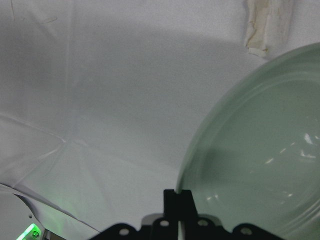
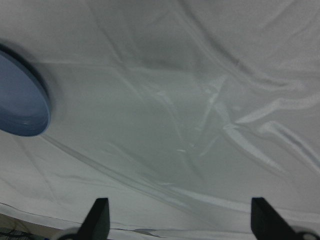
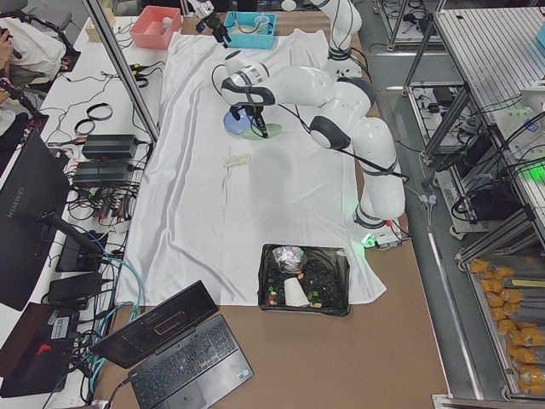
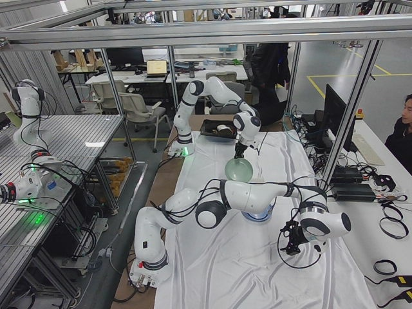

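Observation:
A green plate [image 1: 260, 145] is held by its rim in my left gripper, which is shut on it. In the camera left view the plate [image 3: 269, 133] is beside and partly over a blue plate [image 3: 232, 123]; the camera right view shows it raised toward the blue plate [image 4: 257, 216]. My right gripper stands open with nothing between its fingers, above the white cloth, with the blue plate [image 2: 22, 100] to its upper left in that wrist view. A pale strip [image 3: 237, 160] lies on the cloth.
A black tray [image 3: 306, 298] with assorted items sits at one end of the cloth, with a laptop [image 3: 179, 358] beside it. A teal bin [image 3: 251, 38] is at the other end. The cloth's middle is largely clear.

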